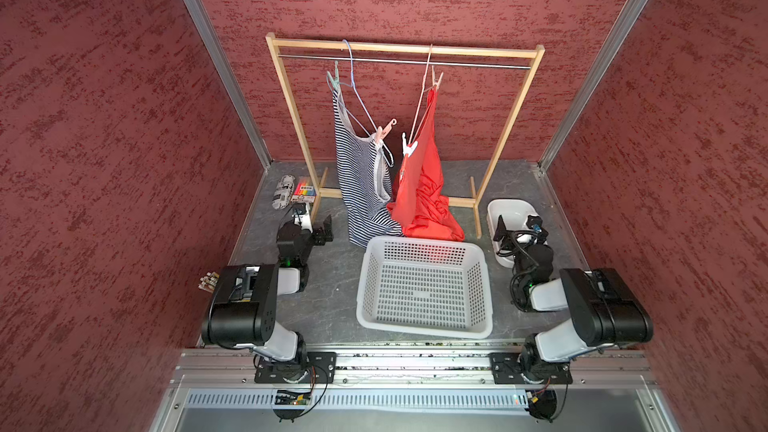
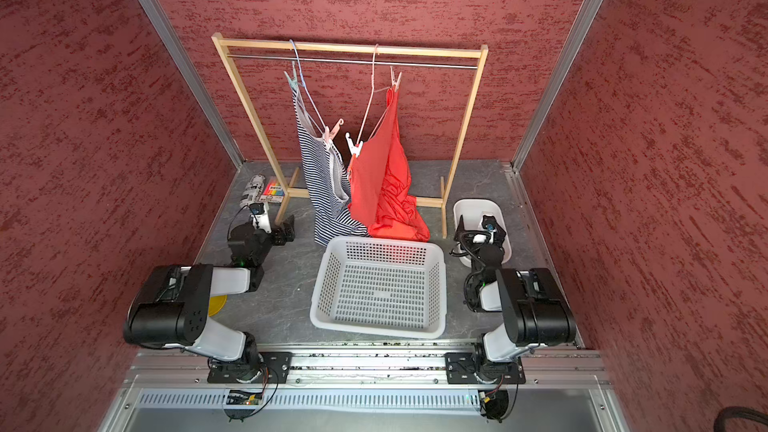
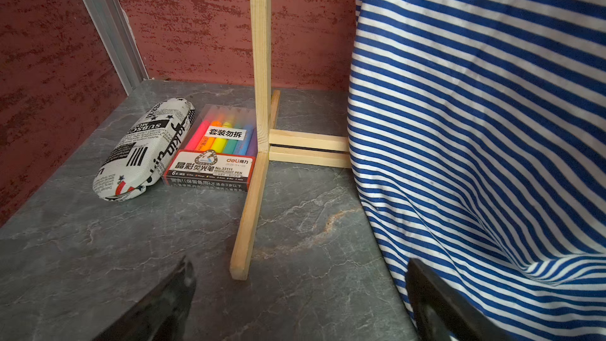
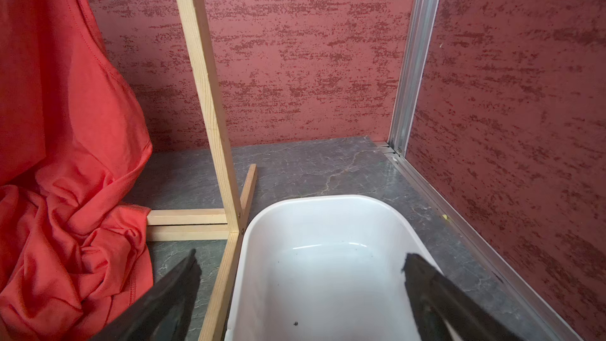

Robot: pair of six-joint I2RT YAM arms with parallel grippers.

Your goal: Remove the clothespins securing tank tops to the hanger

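A blue-and-white striped tank top (image 1: 360,180) hangs from a blue hanger (image 1: 359,96), held by a pale green clothespin (image 1: 335,78) at the back and a pink clothespin (image 1: 384,133) at the front. Beside it a red tank top (image 1: 432,184) hangs from a pinkish hanger (image 1: 420,96), with a pale clothespin (image 1: 437,80) at the back and a white clothespin (image 1: 408,145) at the front. My left gripper is open and empty, left of the striped cloth. Over the white tub, my right gripper stands open with nothing between its fingers.
The wooden rack (image 1: 400,47) spans the back, its feet on the floor. A grey perforated basket (image 1: 365,296) stands in front of the tops. At right is an empty white tub (image 4: 334,214). Highlighters (image 3: 214,151) and a patterned case (image 3: 146,148) lie at left.
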